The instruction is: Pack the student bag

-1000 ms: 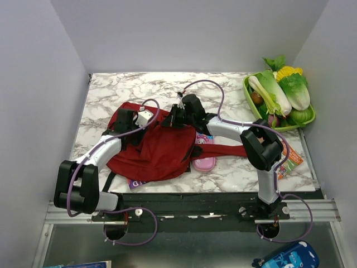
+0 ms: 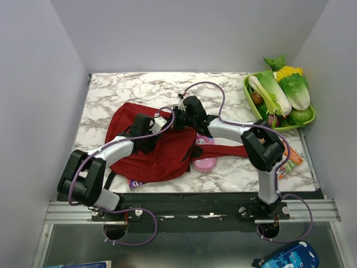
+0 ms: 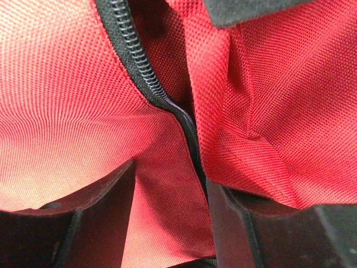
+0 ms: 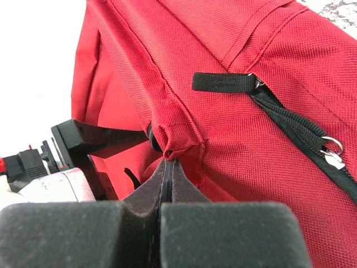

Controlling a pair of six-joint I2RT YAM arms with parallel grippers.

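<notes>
The red bag (image 2: 159,167) lies spread over the left and middle of the marble table, its cloth folded and slack. Above its left part my left gripper (image 2: 149,148) points down. In the left wrist view its fingers (image 3: 114,198) stand apart, straddling red cloth and a black zipper (image 3: 142,64) without closing on them. My right gripper is shut at a folded edge of the bag, with cloth pinched at its tips. A pink case (image 2: 204,163) lies right of the bag, and a purple book (image 2: 135,183) peeks out under its front edge.
A green basket (image 2: 308,121) of vegetables stands at the back right. A colourful book (image 2: 291,162) lies at the right edge, partly behind the right arm. A blue pouch (image 2: 290,258) sits below the table's front. The back strip is otherwise clear.
My left gripper has moved right and toward the front across the bag, and the cloth under it has shifted. The right arm has hardly moved.
</notes>
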